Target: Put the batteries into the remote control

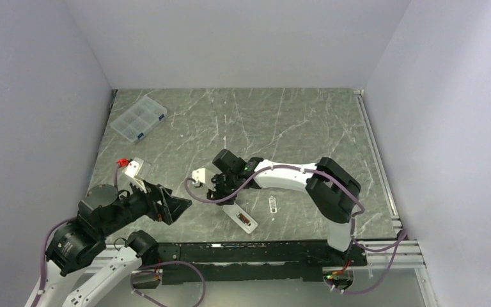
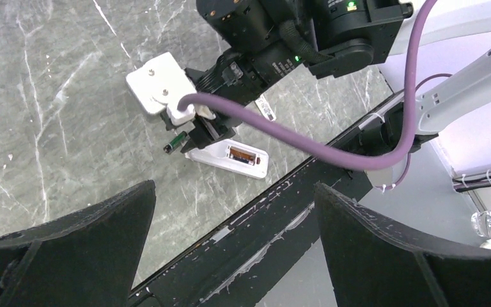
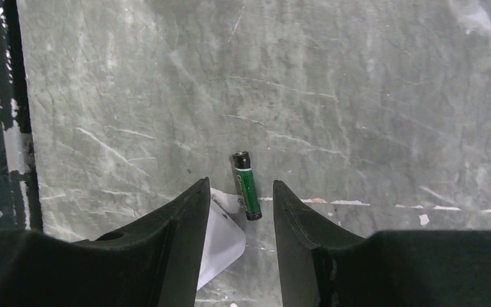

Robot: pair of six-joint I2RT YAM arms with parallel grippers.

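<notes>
The white remote (image 1: 236,213) lies face down near the front edge, its compartment showing a battery inside (image 2: 240,155). A loose green battery lies beside the remote's end, seen also in the left wrist view (image 2: 174,144). My right gripper hangs just above this battery, its fingers parted on either side of it. My left gripper stands open at the front left, apart from the remote and battery, with nothing between its fingers.
A clear divided box (image 1: 138,118) sits at the back left. A small white piece (image 1: 272,204) lies right of the remote. The back right of the table is clear. The front edge is close to the remote.
</notes>
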